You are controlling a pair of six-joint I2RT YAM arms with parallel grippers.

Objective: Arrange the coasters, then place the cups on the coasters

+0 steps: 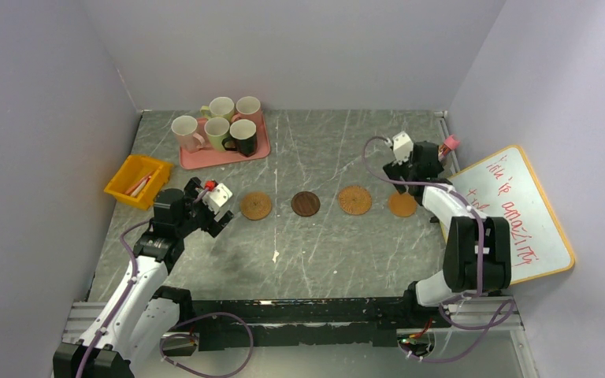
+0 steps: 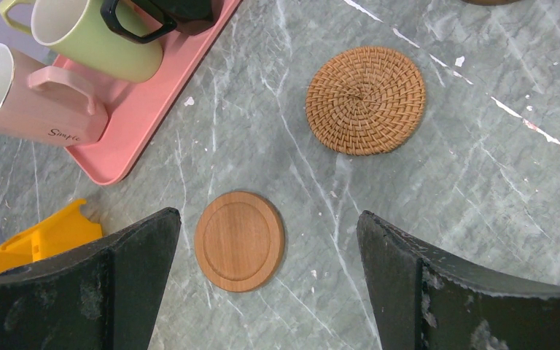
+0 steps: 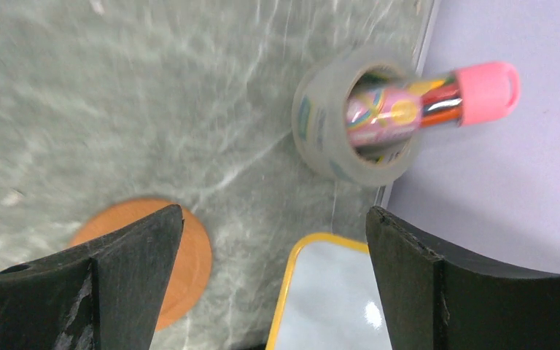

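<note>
Several cups crowd a pink tray (image 1: 228, 157) at the back left: pink (image 1: 184, 135), light green (image 1: 216, 134) and black (image 1: 244, 140) ones in front, with a green and a pink one behind. Across the middle lie a tan wicker coaster (image 1: 256, 205), a dark wooden coaster (image 1: 306, 203), another wicker coaster (image 1: 354, 200) and an orange-brown coaster (image 1: 402, 205). Over a plain wooden coaster (image 2: 239, 241), my left gripper is open and empty. My right gripper is also open and empty, above the far right of the table near the orange-brown coaster.
A yellow bin (image 1: 139, 181) stands at the left edge. To the right, a clear round holder (image 3: 357, 117) contains a pink-capped tube (image 3: 437, 102), and a whiteboard (image 1: 514, 213) leans there. Bare marble tabletop (image 1: 315, 252) lies in front of the coasters.
</note>
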